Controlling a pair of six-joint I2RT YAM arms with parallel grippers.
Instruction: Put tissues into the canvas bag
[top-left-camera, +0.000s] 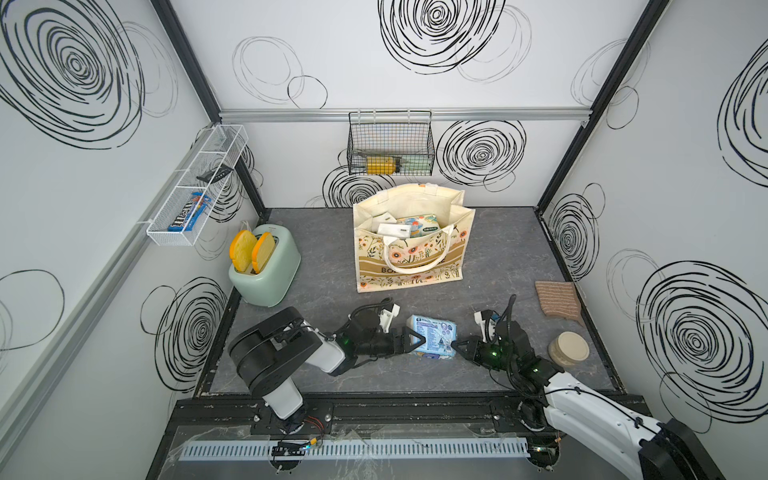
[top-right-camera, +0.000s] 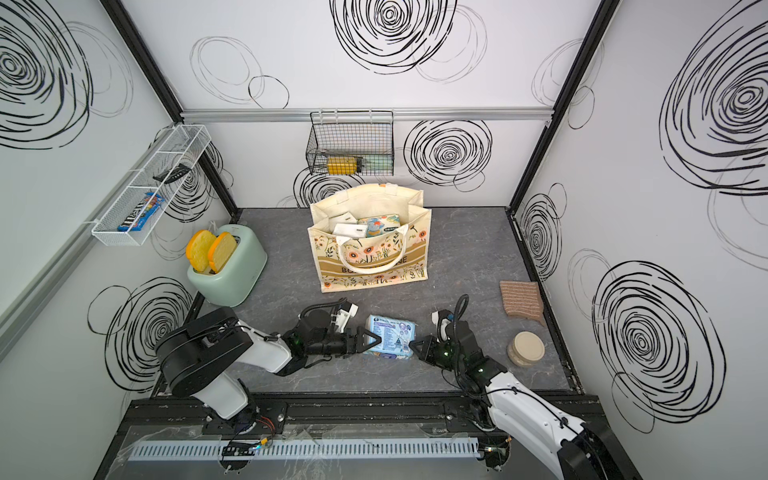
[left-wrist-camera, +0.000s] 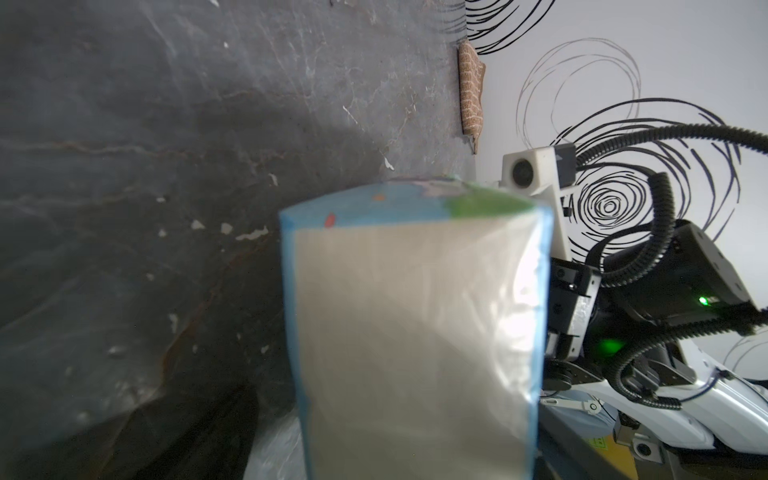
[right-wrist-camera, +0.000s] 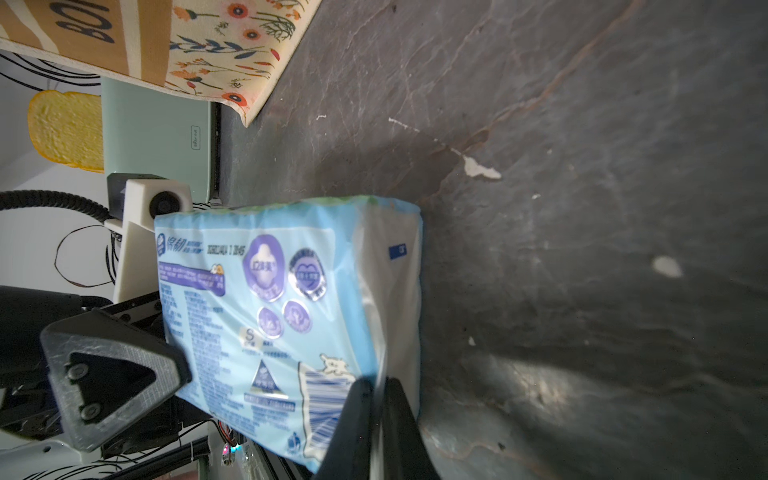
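Note:
A light blue tissue pack is held up above the grey worktop in front of the canvas bag, which stands with several packs inside. My left gripper is open at the pack's left end, its fingers on either side of that end. My right gripper is shut at the other end, its fingertips against the pack, nothing clearly held between them; in the right wrist view they overlap the pack's near corner.
A mint toaster with bread slices stands at the left. A brown mat and a round beige object lie at the right. Wire baskets hang on the walls. Bare worktop shows around the bag.

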